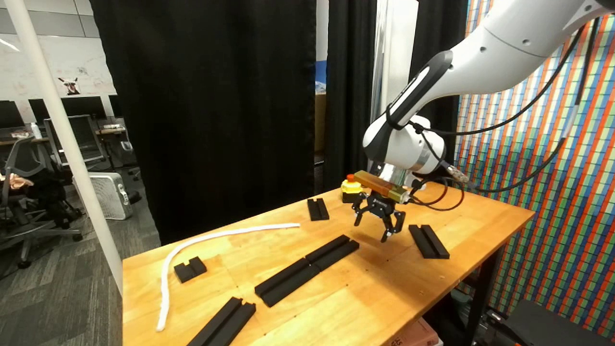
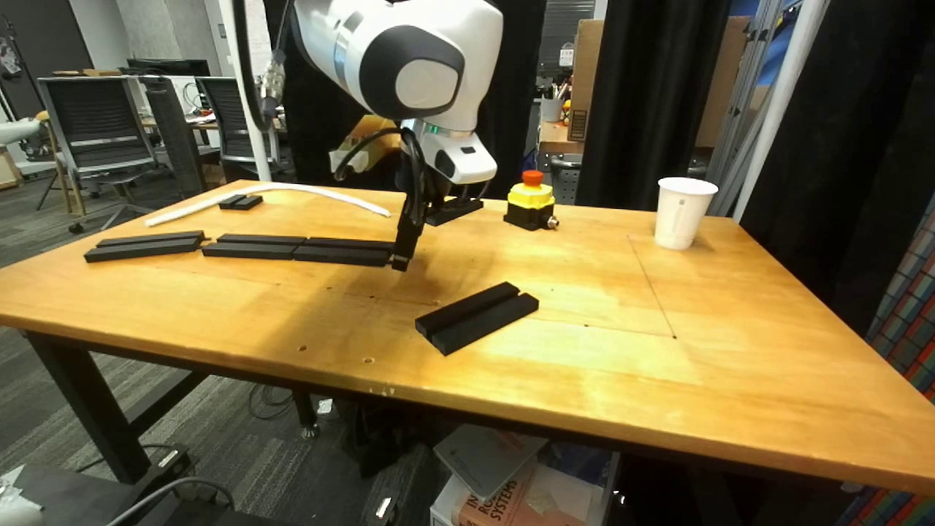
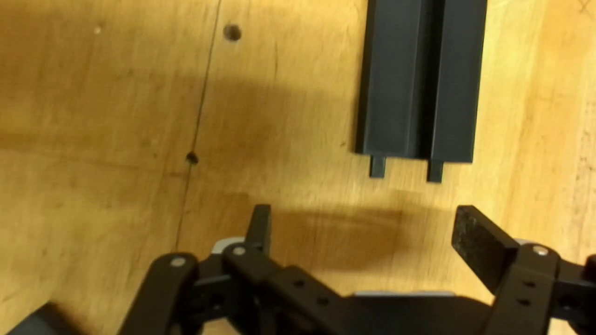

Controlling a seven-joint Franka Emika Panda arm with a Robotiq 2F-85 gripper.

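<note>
Just right of two black grooved pieces [image 1: 307,270] my gripper [image 1: 372,226] hangs above the table, fingers wide apart. Those two lie end to end in a nearly straight row, with a thin seam between them. In the wrist view, bare wood shows between the fingertips of the gripper. Ahead of it lies a black grooved piece [image 3: 422,78] with two small pegs at its near end; which piece this is, I cannot tell. Another long grooved piece [image 1: 222,324] sits front left, close to the row's end but angled. A separate one [image 2: 478,317] rests to the right.
A white flexible tube [image 1: 230,231] curves along the back left, with a short grooved block [image 1: 190,268] beside it. Another grooved piece [image 1: 317,209] lies near the yellow emergency button [image 2: 530,201]. A paper cup [image 2: 684,213] stands at the back right. Free wood surrounds the right-hand piece.
</note>
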